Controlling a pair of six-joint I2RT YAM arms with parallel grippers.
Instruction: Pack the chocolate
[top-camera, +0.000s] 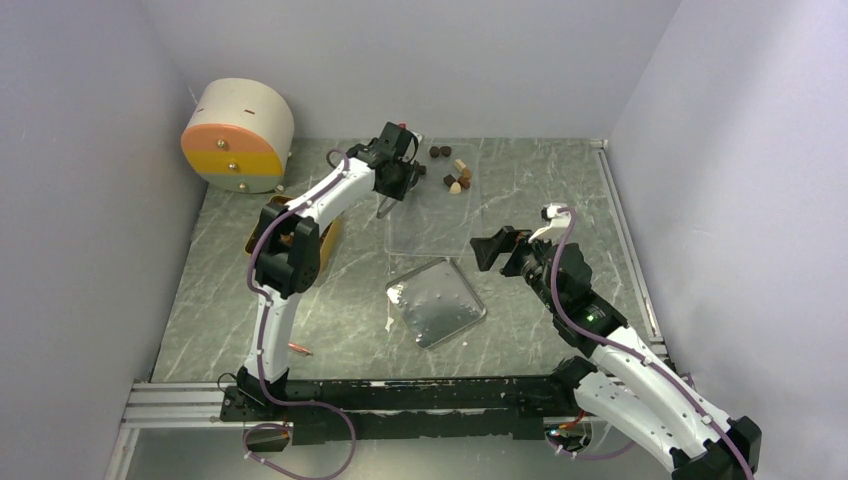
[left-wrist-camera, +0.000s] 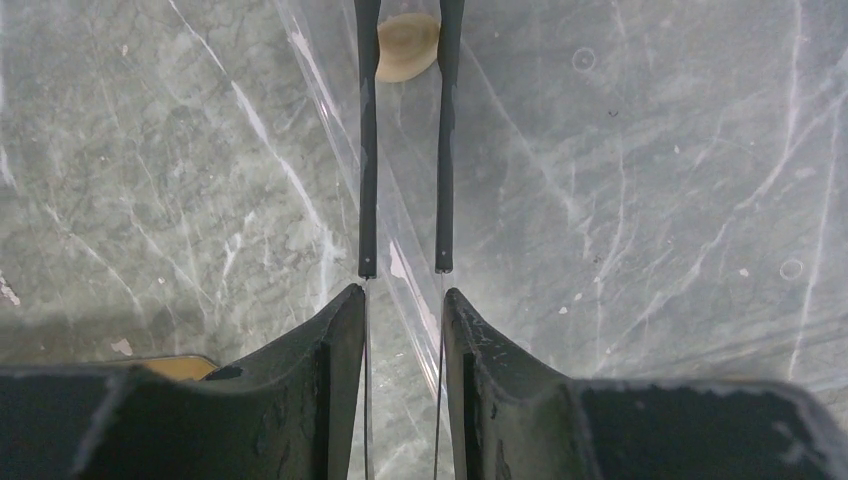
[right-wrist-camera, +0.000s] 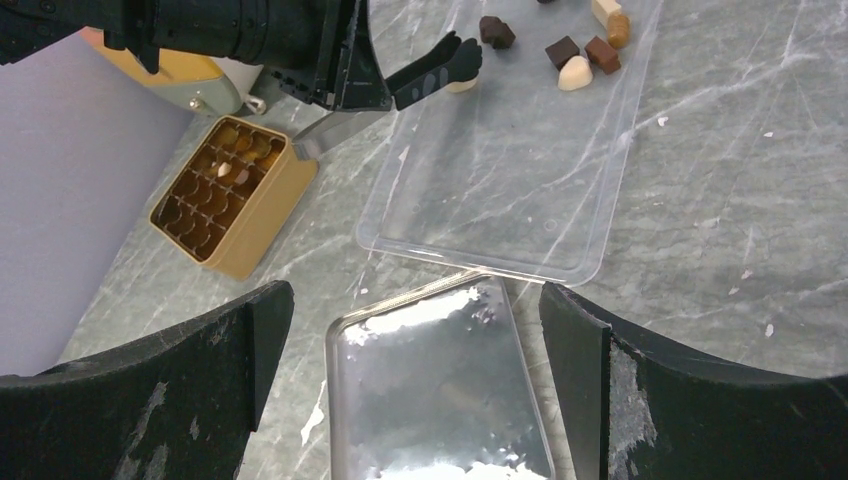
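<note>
My left gripper is shut on a pair of tongs, their tips around a tan chocolate (left-wrist-camera: 407, 60) at the left rim of the clear tray (top-camera: 430, 230). Other chocolates, dark, brown and cream, sit in the tray's back part, including a dark cube (right-wrist-camera: 562, 52) and a cream piece (right-wrist-camera: 575, 73). A gold box (right-wrist-camera: 257, 225) with a compartment insert, a few pieces inside, stands left of the tray, partly hidden by the left arm in the top view. My right gripper is open and empty, off to the tray's right front.
A metal tray (top-camera: 436, 304) lies in front of the clear tray. A striped drawer cabinet (top-camera: 236, 135) stands at the back left. The table's right side is clear.
</note>
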